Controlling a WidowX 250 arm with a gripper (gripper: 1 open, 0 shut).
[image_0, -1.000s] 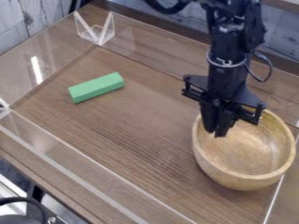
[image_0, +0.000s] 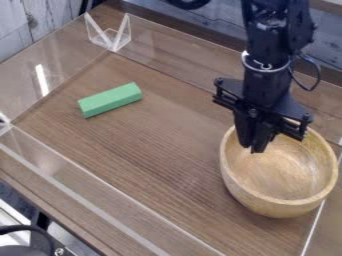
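Note:
The black robot gripper (image_0: 254, 131) points down over the back left rim of a large beige bowl (image_0: 274, 182) at the right. Its fingertips are at or just above that rim; whether they touch it or hold anything I cannot tell. A green block (image_0: 110, 99) lies on the wooden table (image_0: 120, 170) at the left, well away from the gripper.
A clear V-shaped plastic object (image_0: 110, 30) stands at the back left. A dark cable or part (image_0: 24, 232) lies at the lower left corner. The middle and front left of the table are clear.
The arm and gripper have risen slightly over the bowl's back rim. The bowl and green block look unmoved.

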